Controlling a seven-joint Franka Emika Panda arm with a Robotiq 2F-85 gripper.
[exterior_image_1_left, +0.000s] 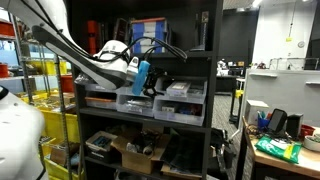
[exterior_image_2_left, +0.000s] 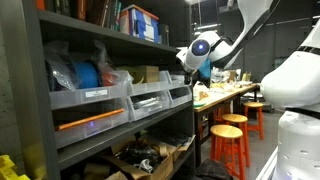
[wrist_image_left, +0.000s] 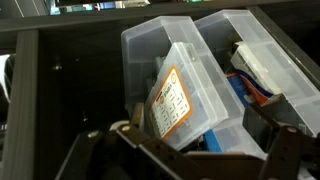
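In the exterior view 1, my gripper is in front of the row of clear plastic bins on the middle shelf. In the wrist view, my gripper stands open, its dark fingers at the bottom of the picture. A clear plastic case with a white and orange label lies tilted in a bin, ahead of the fingers. I cannot tell whether they touch it. To its right, a second bin holds several small dark, red and blue items.
Upright books fill the shelf above the bins. Below, a cardboard box sits on a lower shelf. A wooden table with tools stands to the right, and red stools stand beyond the shelf.
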